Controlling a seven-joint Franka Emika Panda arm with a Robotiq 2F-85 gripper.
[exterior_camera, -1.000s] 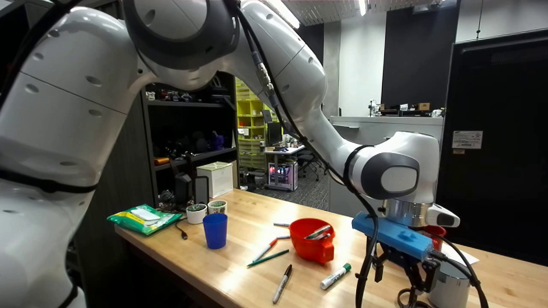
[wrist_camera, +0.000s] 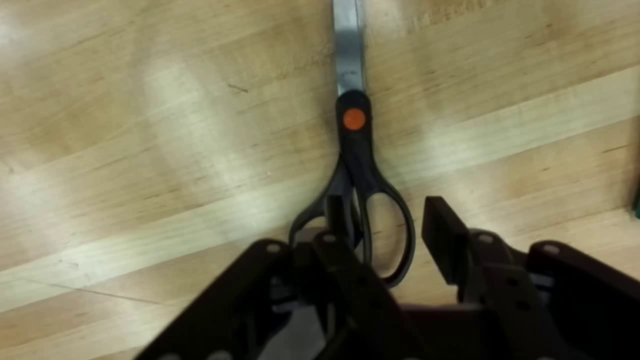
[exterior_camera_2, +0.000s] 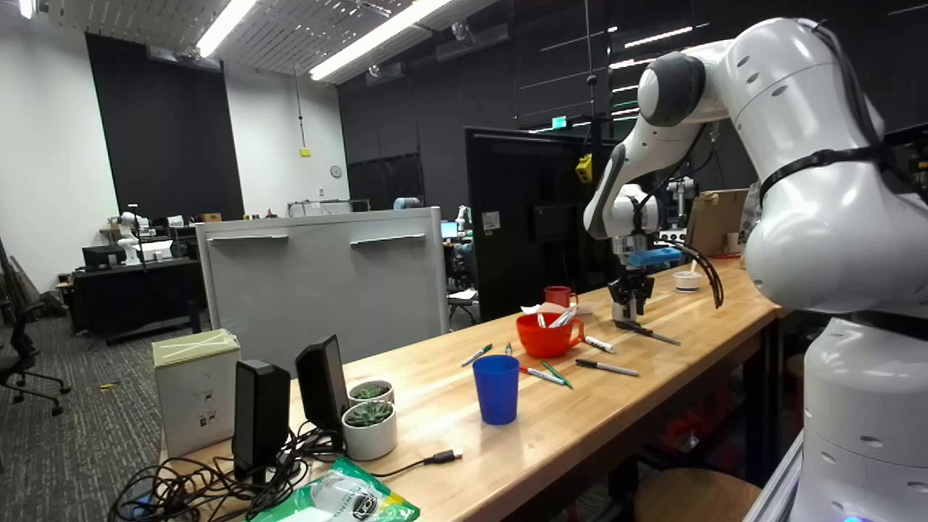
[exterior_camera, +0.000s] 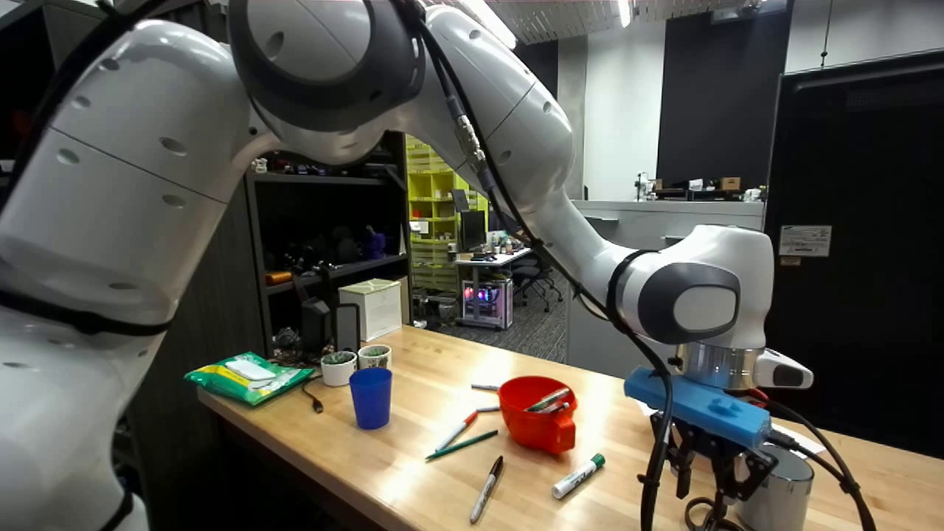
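Observation:
Black-handled scissors (wrist_camera: 358,147) with an orange pivot dot lie on the wooden table, blades toward the top of the wrist view. My gripper is part open over the handles. One finger shows in front of the left loop, near the inner edge of the right loop; the other stands outside the right loop. The right loop thus appears between the fingers, neither pad visibly pressing on it. Exterior view 1 shows the handle loops (exterior_camera: 697,512) beside the fingers, partly cut off by the frame's bottom edge.
A metallic cylinder (exterior_camera: 779,487) stands close beside the gripper. Left of the gripper are a red cup holding markers (exterior_camera: 535,434), a loose green-capped marker (exterior_camera: 577,476), a black marker (exterior_camera: 487,490) and a blue cup (exterior_camera: 371,398). Bare table lies around the blades in the wrist view.
In exterior view 1 my arm and gripper have shifted right, and the fingers look closer together. The scissors and the objects on the table have stayed in place.

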